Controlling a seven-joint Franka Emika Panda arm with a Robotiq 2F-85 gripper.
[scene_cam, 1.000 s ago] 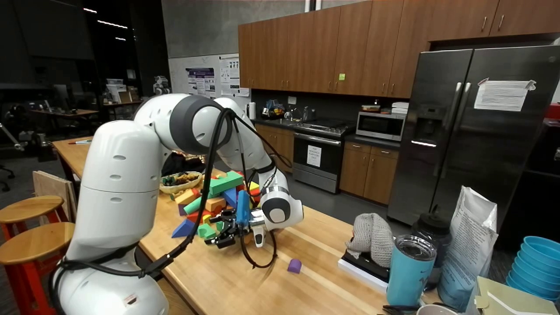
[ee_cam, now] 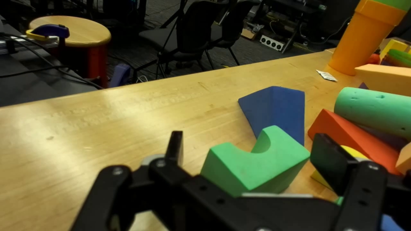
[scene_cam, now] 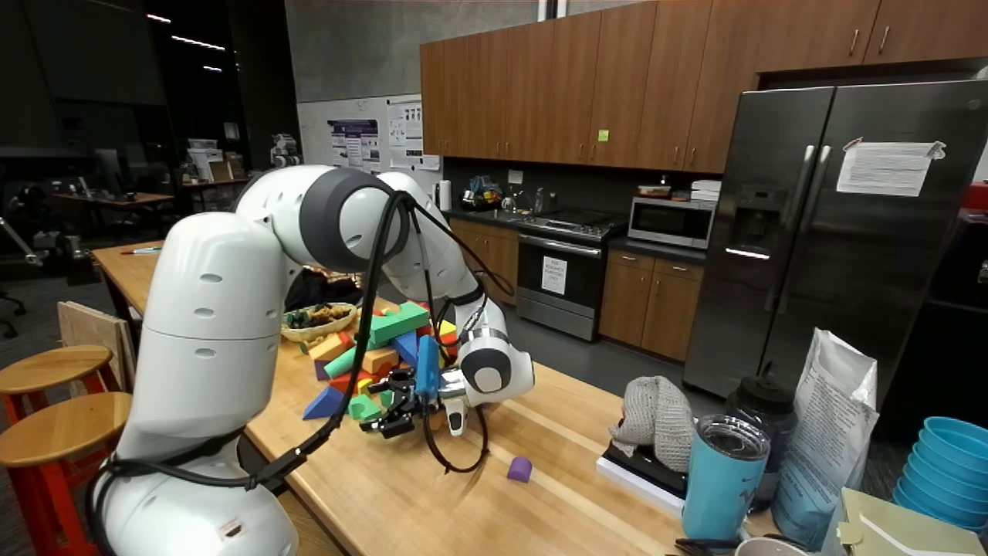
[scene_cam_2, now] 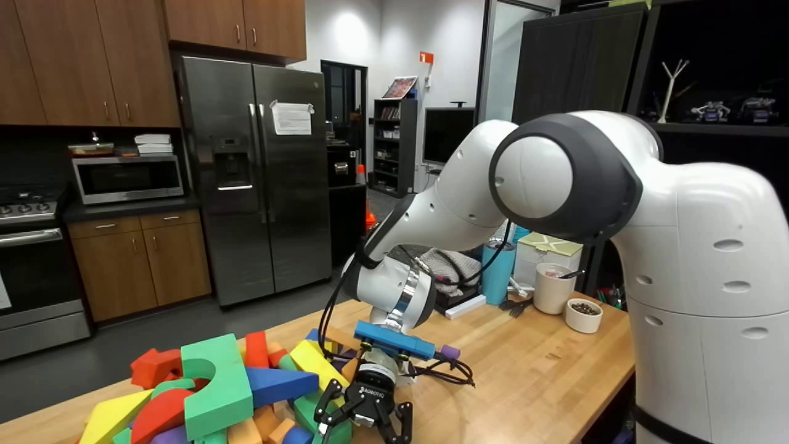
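Note:
In the wrist view my gripper is open, its two black fingers well apart. A green block with a rounded notch shows ahead between them; whether it reaches into the gap I cannot tell. Behind that block, a blue wedge rests on the wooden table. The exterior view 2 has the gripper tilted low at the right edge of a big pile of coloured blocks. Seen from exterior view 1, it points toward the table's near left edge, with the green notched block just past its fingers.
A red wedge and a green cylinder lie close on the right. A lone purple block sits on bare tabletop. Cup, bottle and bag fill the table's far right end. To the left of the notched block the table is clear.
Almost nothing differs. My gripper has shifted very slightly in exterior view 1; the blocks look unmoved.

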